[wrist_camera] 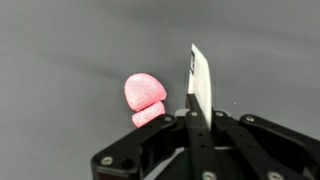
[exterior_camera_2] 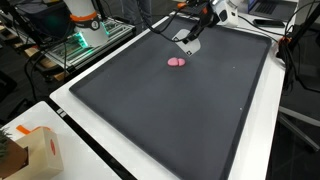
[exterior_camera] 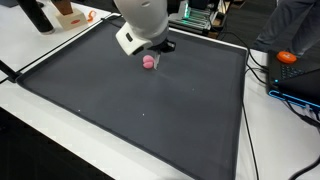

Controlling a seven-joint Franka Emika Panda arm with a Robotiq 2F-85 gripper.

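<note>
A thin white card [wrist_camera: 200,78] stands up from between the fingertips of my gripper, which is shut on it; the wrist view shows it nearly edge-on. In exterior view 2 the card [exterior_camera_2: 188,43] hangs below the gripper, a pale flat piece. Two pink pieces lie on the dark mat: a rounded one [wrist_camera: 144,91] and, against it, a smaller blocky one [wrist_camera: 149,113]. They sit left of the card in the wrist view, apart from it. From exterior view 1 the pink pieces [exterior_camera: 148,62] merge into one spot just beside the card.
The dark mat [exterior_camera: 140,110] is bare around the pink pieces, with wide free room towards the front. A white table edge [exterior_camera: 120,150] borders it. A white box with an orange mark [exterior_camera_2: 35,150] stands at the near left in exterior view 2.
</note>
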